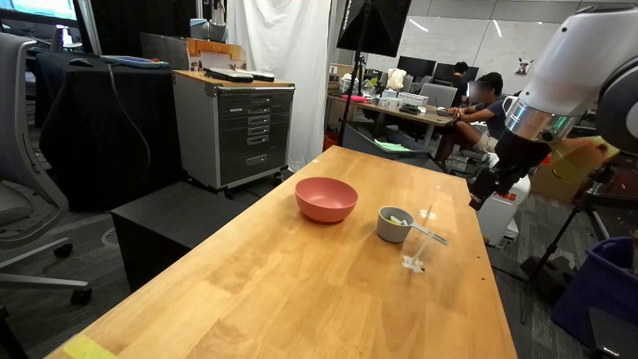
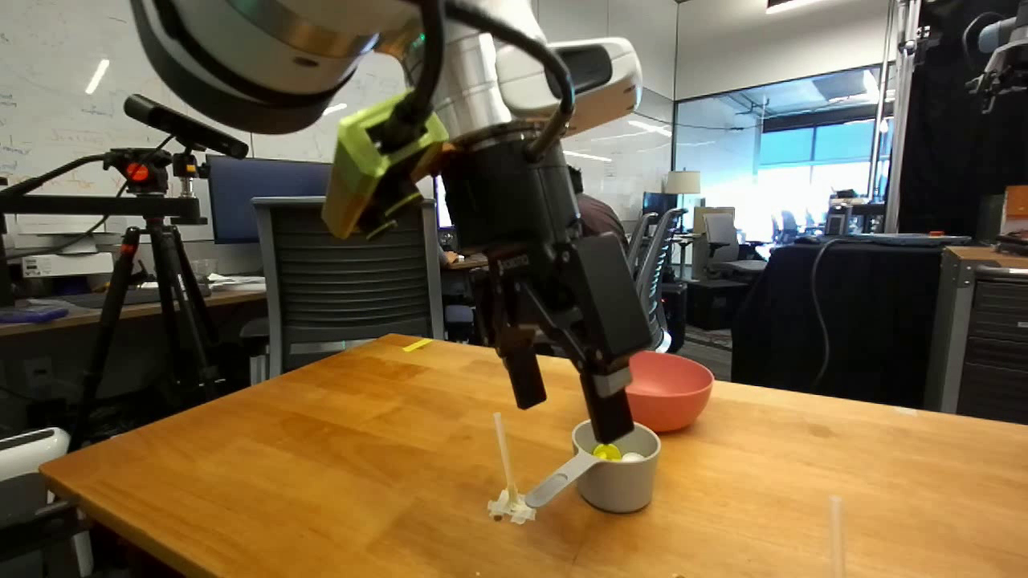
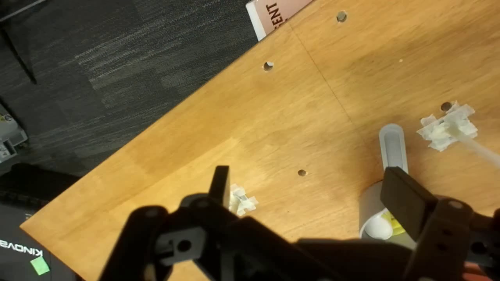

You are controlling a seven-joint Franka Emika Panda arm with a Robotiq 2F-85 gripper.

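Observation:
A grey measuring cup [image 1: 392, 229] with a flat handle [image 1: 431, 234] stands upright on the wooden table, small white and yellow pieces [image 2: 609, 453] inside it. Beyond it, apart, sits an empty-looking red bowl [image 1: 326, 200]. My gripper [image 2: 570, 416] hangs above the table with its fingers spread wide and nothing between them. In exterior view 1 the gripper [image 1: 476, 194] is at the table's right edge, well apart from the cup. One finger [image 3: 406, 201] covers part of the cup [image 3: 371, 206] in the wrist view, while the cup's handle [image 3: 392, 146] points away from the gripper.
Two thin translucent sticks rise from taped spots on the table, one [image 2: 503, 453] near the cup handle and another [image 2: 836, 539] farther right. The near part of the table [image 1: 287, 299] is bare. A tripod [image 1: 574, 221] stands beyond its right edge.

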